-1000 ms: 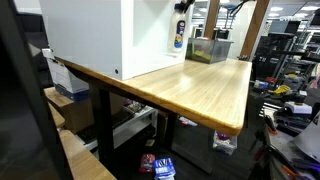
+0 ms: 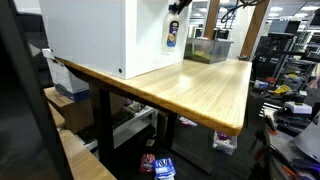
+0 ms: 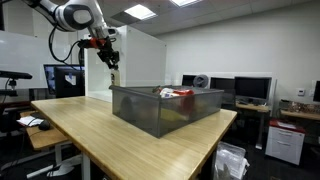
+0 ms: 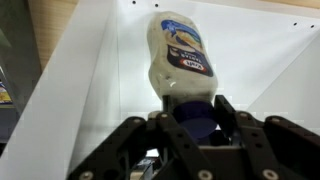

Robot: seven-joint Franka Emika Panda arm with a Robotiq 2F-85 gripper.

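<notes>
A cream squeeze bottle (image 4: pixel 182 50) with a blue label and dark blue cap fills the upper middle of the wrist view. My gripper is shut on its cap end. In exterior view 1 the bottle (image 2: pixel 172 32) hangs upright, cap up, above the wooden table (image 2: pixel 190 88) and in front of a white panel. The gripper (image 2: pixel 177 8) is at its top, near the image edge. In exterior view 2 the gripper (image 3: pixel 114 65) is small, with the bottle (image 3: pixel 115 77) below it, partly hidden behind the grey bin.
A grey bin (image 3: pixel 145 112) holding several items stands on the table. A large white box (image 2: pixel 95 35) is at the table's left in exterior view 1. White walls (image 4: pixel 85 65) lie close around the bottle in the wrist view. The table's near part is bare.
In exterior view 1 the bottle and gripper have moved left, toward the white box, and the bottle hangs at about the same height. The grip on the bottle looks unchanged.
</notes>
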